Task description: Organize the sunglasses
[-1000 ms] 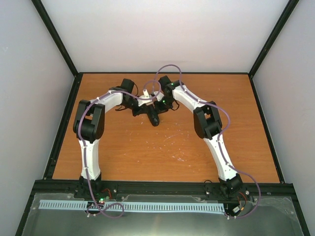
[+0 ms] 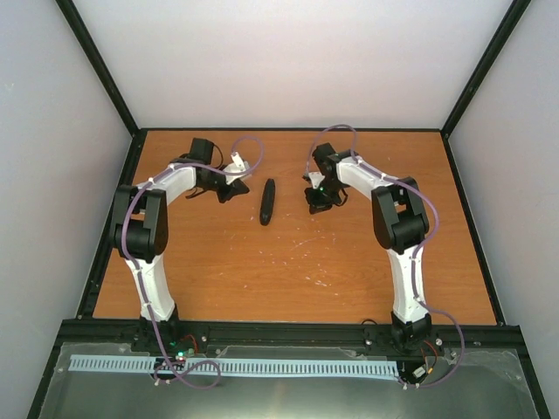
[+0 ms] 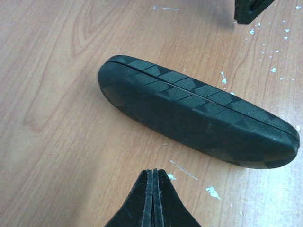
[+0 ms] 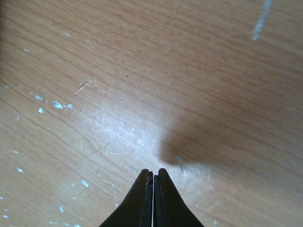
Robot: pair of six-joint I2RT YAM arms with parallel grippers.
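A long black glasses case (image 2: 267, 202), closed along its seam and textured with patches, lies alone on the wooden table between my grippers, lengthwise front to back in the top view. It fills the middle of the left wrist view (image 3: 194, 118). My left gripper (image 2: 234, 192) is left of it, shut with nothing between its fingers. My right gripper (image 2: 316, 202) is right of it, also shut and empty; its fingertips (image 4: 162, 182) point at bare tabletop. No sunglasses are visible outside the case.
The wooden tabletop (image 2: 288, 271) is clear in front of both arms and around the case. Dark frame rails and pale walls border it at the back and sides. Purple cables loop over both arms.
Both grippers have drawn apart from the case, the left one leftward and the right one rightward. The case now lies uncovered between them, shifted slightly and straighter.
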